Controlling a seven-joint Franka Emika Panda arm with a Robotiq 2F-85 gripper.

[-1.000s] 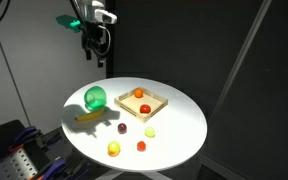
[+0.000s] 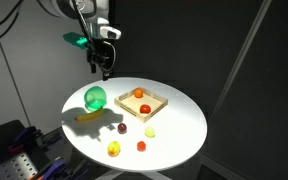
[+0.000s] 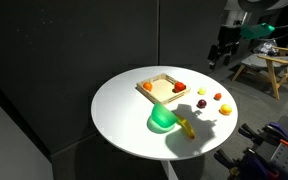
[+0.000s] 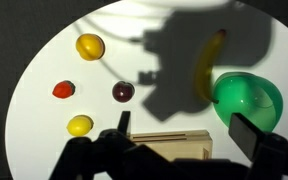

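Note:
My gripper hangs high over the white round table, open, with nothing between its fingers. In exterior view 1 the gripper [image 2: 101, 72] stands above and behind the green bowl [image 2: 95, 98], clear of everything. A yellow banana [image 2: 89, 116] lies just in front of the bowl. In the wrist view the banana [image 4: 211, 62] and the green bowl [image 4: 259, 92] are at the right, and the dark plum [image 4: 123, 92] is near the middle. A light wooden box [image 4: 172, 137] is partly hidden behind the gripper.
The wooden box [image 3: 163, 92] holds an orange fruit [image 3: 148, 86] and a red one [image 3: 179, 87]. A yellow-orange fruit [image 2: 114, 148], a small red fruit [image 2: 141, 146] and a lemon [image 2: 150, 132] lie loose. Bare table [image 2: 179, 125] shows right of the box.
In exterior view 1 the arm and gripper have come lower and slightly to the right. The objects on the table have not moved.

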